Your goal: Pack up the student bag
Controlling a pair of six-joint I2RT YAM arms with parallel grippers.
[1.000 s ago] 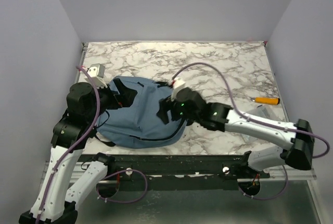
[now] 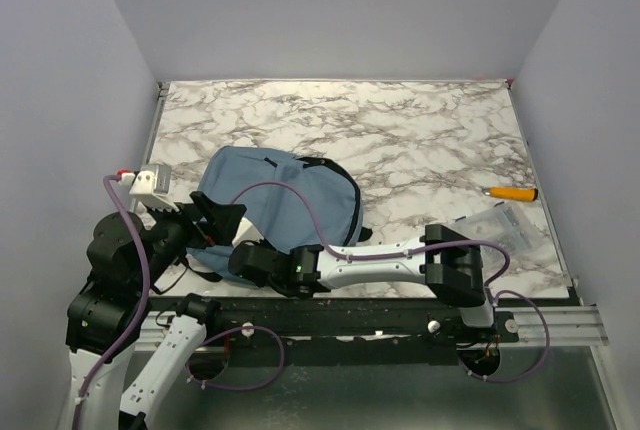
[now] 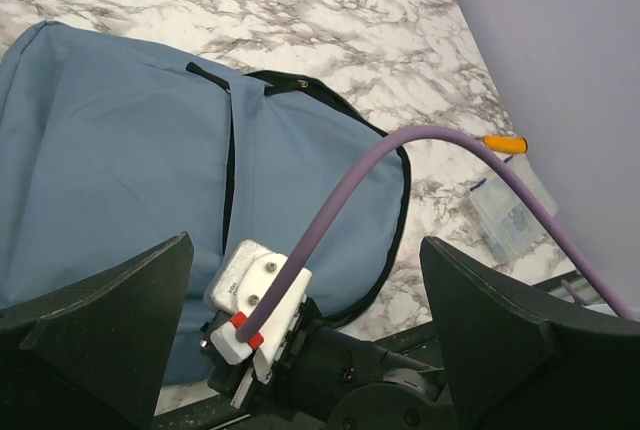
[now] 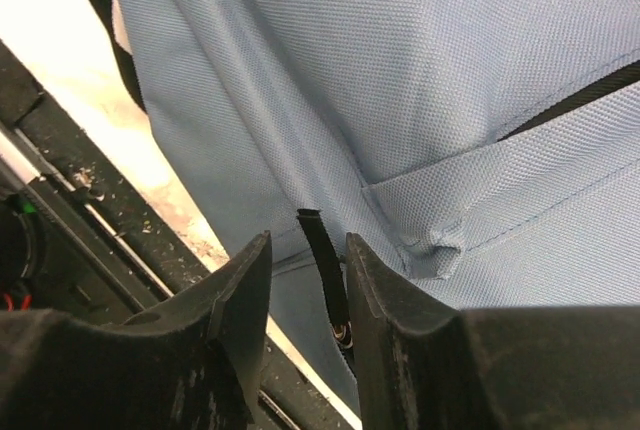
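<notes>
The blue bag (image 2: 320,200) lies flat on the marble table toward the left. My left gripper (image 2: 225,225) hangs above its left part, open, with nothing between its wide-set fingers in the left wrist view. My right gripper is low at the bag's near edge, partly open, its fingertips either side of a black zipper pull (image 4: 322,265). I cannot tell whether they touch it. In the top view the right arm covers that part of the bag.
A clear plastic case (image 2: 500,230) and an orange tool (image 2: 515,193) lie at the table's right. The back of the table (image 2: 400,120) is clear.
The right arm has come left and toward the near edge, down onto the bag, shifting slightly further left recently. The left arm has moved a little left and nearer.
</notes>
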